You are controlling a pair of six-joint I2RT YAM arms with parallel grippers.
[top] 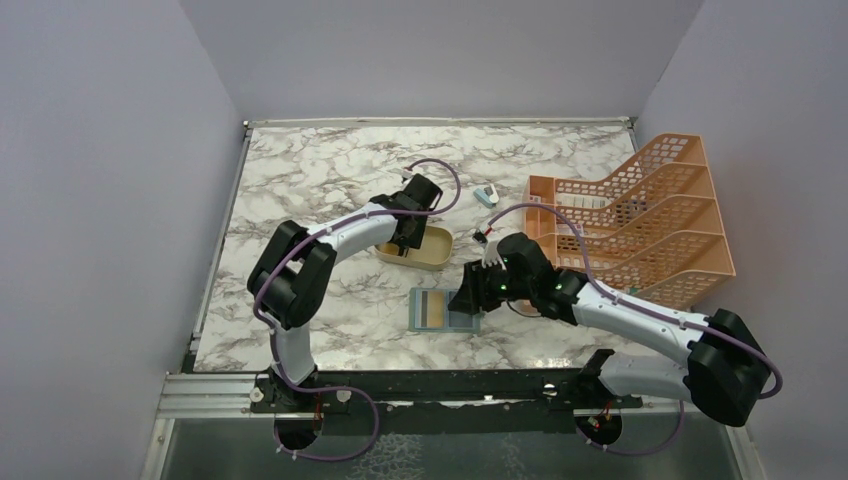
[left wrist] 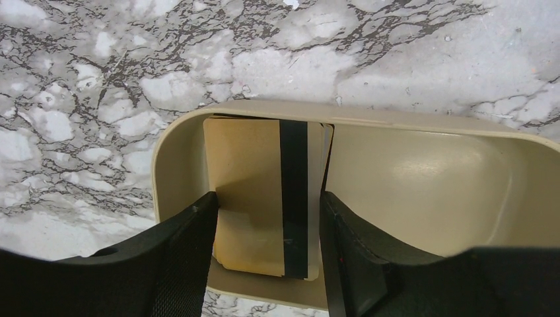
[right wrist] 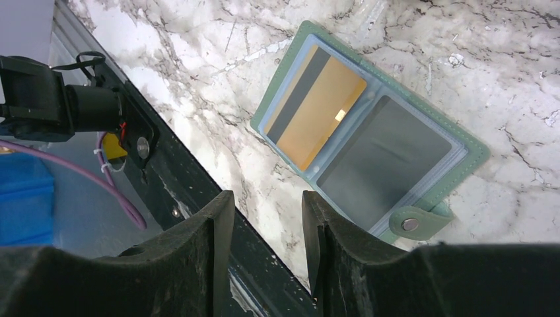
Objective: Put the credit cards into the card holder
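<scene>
Gold cards with a black stripe (left wrist: 254,178) lie stacked at one end of a beige tray (left wrist: 422,191). Over that end, my left gripper is part open, one finger at each long side of the stack; whether the fingers touch the cards I cannot tell. The green-edged card holder (right wrist: 389,158) lies unfolded on the table, a gold card (right wrist: 320,102) in one pocket and the other pocket dark and clear. My right gripper stands part open with nothing between its fingers. In the top view it hangs over the holder's right side.
An orange letter rack (top: 640,225) fills the right side of the table. A small light-blue and white item (top: 486,196) lies behind the tray. The marble table is clear at the back and far left.
</scene>
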